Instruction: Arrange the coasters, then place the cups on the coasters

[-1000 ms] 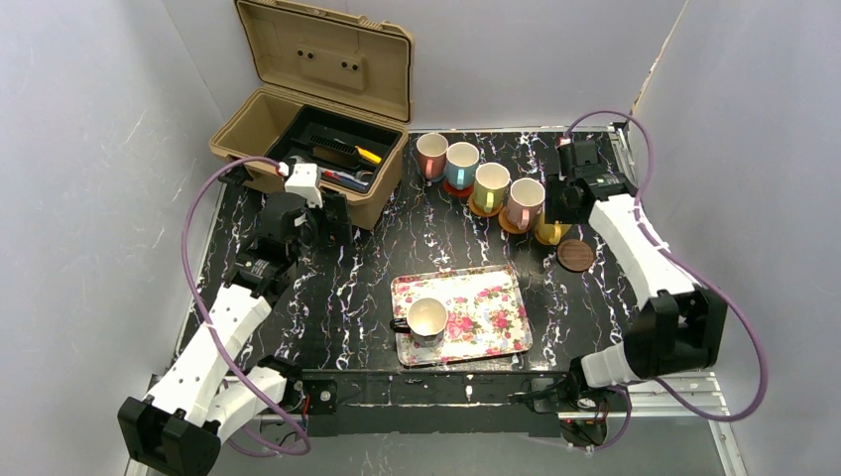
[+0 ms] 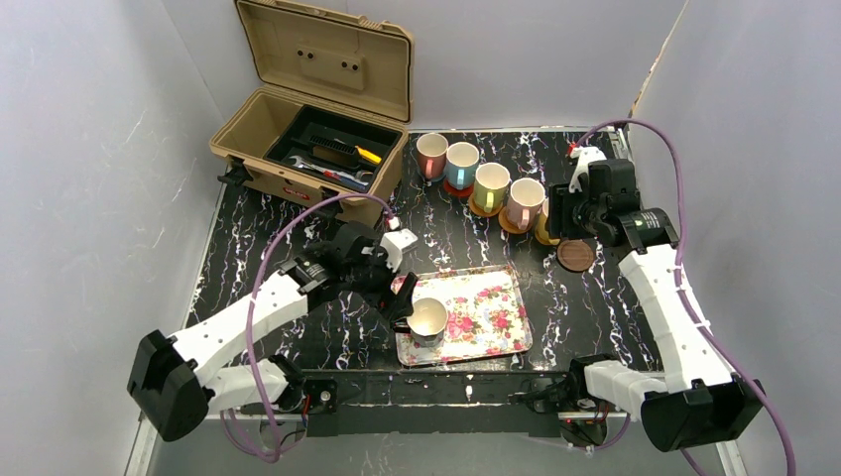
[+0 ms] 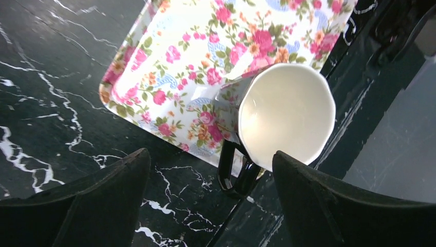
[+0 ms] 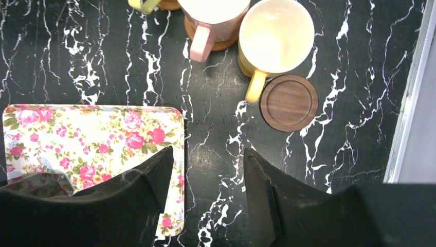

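Note:
A cup (image 2: 428, 319) with a cream inside, a shiny outside and a black handle stands at the left end of the floral tray (image 2: 508, 337). In the left wrist view the cup (image 3: 288, 110) lies beyond my left gripper, its handle between and past the parted fingers. That gripper is open and holds nothing. An empty dark brown coaster (image 4: 289, 103) rests on the marble counter, just beside a yellow cup (image 4: 277, 38). Above that area my right gripper is open, with only bare counter and tray edge seen between its fingers.
Behind, a diagonal row of cups on coasters includes a pink cup (image 2: 525, 201) and a green cup (image 2: 490, 185). An open tan toolbox (image 2: 228, 134) stands at the back left. Counter between tray and brown coaster is clear.
My left arm has swung from beside the toolbox forward and right to the cup on the tray. My right arm has shifted slightly to the right. The cups have not moved.

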